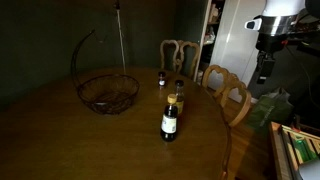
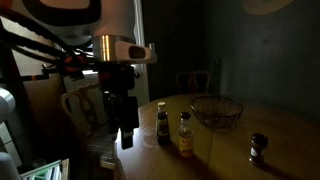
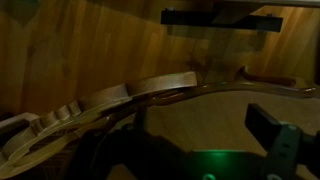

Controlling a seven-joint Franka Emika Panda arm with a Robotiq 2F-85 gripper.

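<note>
My gripper (image 1: 263, 70) hangs off the table's right side in exterior view 1, above the floor and near the chairs. In the wrist view its two dark fingers (image 3: 267, 125) stand wide apart. Nothing shows between them. A dark bottle with a pale label (image 1: 169, 123) is upright on the wooden table (image 1: 95, 145). Close by stands a bottle with a dark cap (image 1: 179, 90), partly overlapped by it. A small dark jar (image 1: 162, 79) sits farther back. The black wire basket (image 1: 108, 94) is at the table's left. All are apart from the gripper.
Wooden chairs (image 1: 225, 88) line the table's right side, and a curved chair back (image 3: 165, 82) lies beneath the gripper in the wrist view. A green-edged box (image 1: 300, 145) stands at the lower right. The table's near left part is clear.
</note>
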